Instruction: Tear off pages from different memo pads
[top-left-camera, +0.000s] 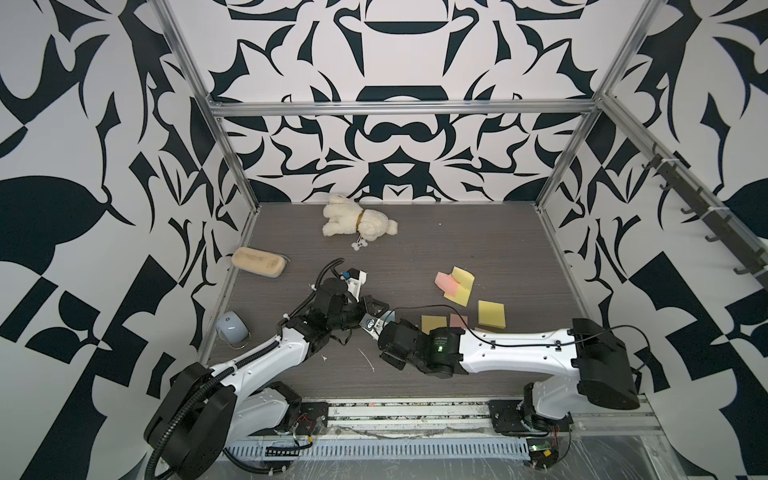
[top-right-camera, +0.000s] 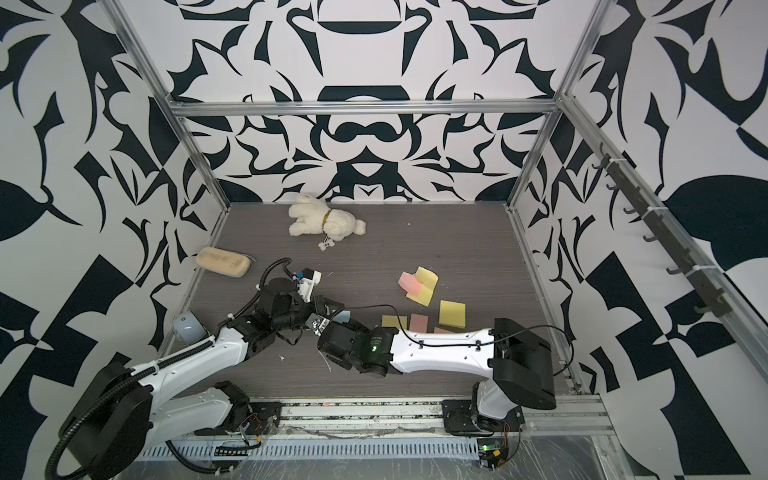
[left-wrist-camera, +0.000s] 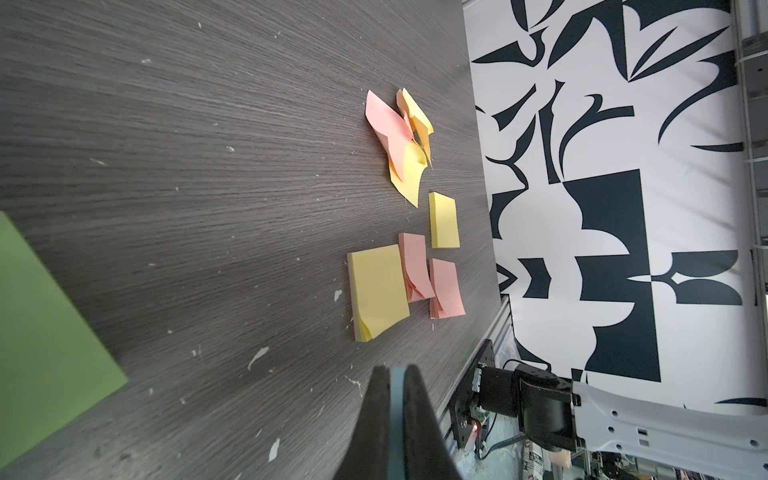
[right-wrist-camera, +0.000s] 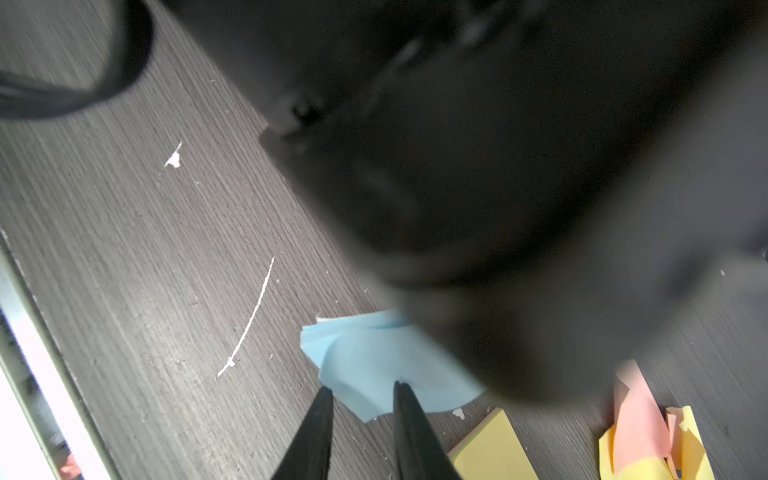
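Note:
My left gripper is shut, with a narrow strip of blue showing at its fingertips in the left wrist view. My right gripper is part open over a blue pad (right-wrist-camera: 388, 372) with a curled sheet, partly hidden by the dark left arm. To the right lie yellow pads (top-left-camera: 491, 314) (left-wrist-camera: 376, 292), pink pads (left-wrist-camera: 414, 268) (left-wrist-camera: 446, 288) and, behind them, loose crumpled pink and yellow sheets (top-left-camera: 453, 285). A green sheet or pad (left-wrist-camera: 48, 344) fills the left edge of the left wrist view.
A white plush toy (top-left-camera: 358, 220) lies at the back, a beige oblong object (top-left-camera: 256, 260) and a grey mouse-like object (top-left-camera: 231, 326) at the left. The back right of the table is clear. The two arms sit very close together in the middle.

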